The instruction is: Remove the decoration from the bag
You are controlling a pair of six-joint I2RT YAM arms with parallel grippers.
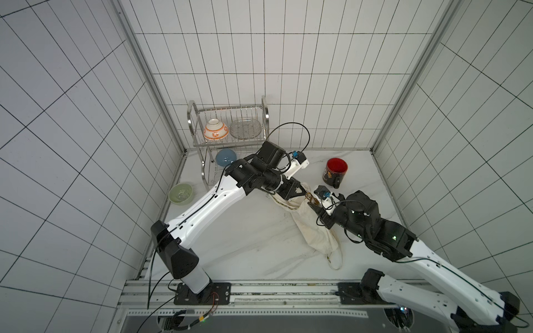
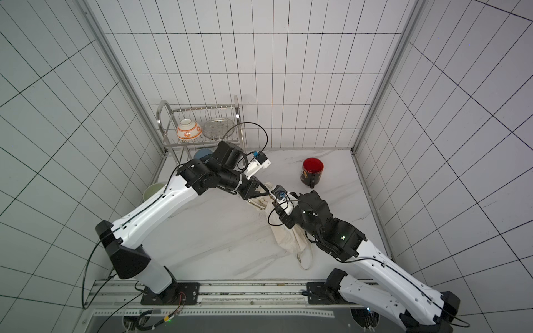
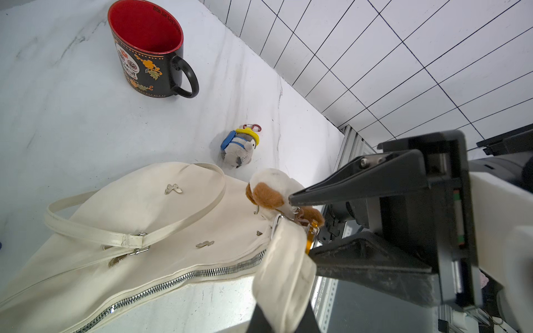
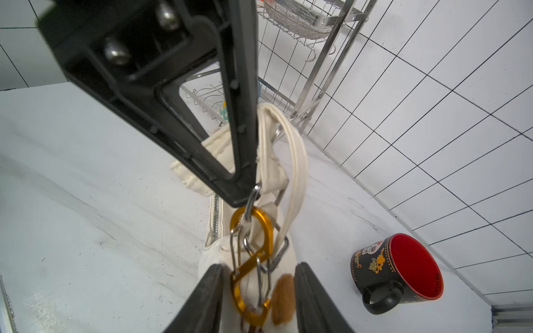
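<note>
A cream bag (image 3: 155,233) lies on the counter. My left gripper (image 1: 299,191) is shut on a cream strap (image 3: 283,277) of it. From that strap's metal ring hangs an orange carabiner (image 4: 252,260), with a plush brown-and-white dog decoration (image 3: 269,191) beside it. My right gripper (image 1: 316,202) is at the carabiner, fingers part open in the left wrist view; whether they grip anything is unclear. A small grey plush figure with a yellow hat (image 3: 238,149) lies apart on the counter.
A black-and-red mug (image 1: 335,172) stands behind the bag at the right. A steel dish rack (image 1: 197,141) with bowls is at the back left, a green bowl (image 1: 181,193) at the left. Tiled walls enclose the counter.
</note>
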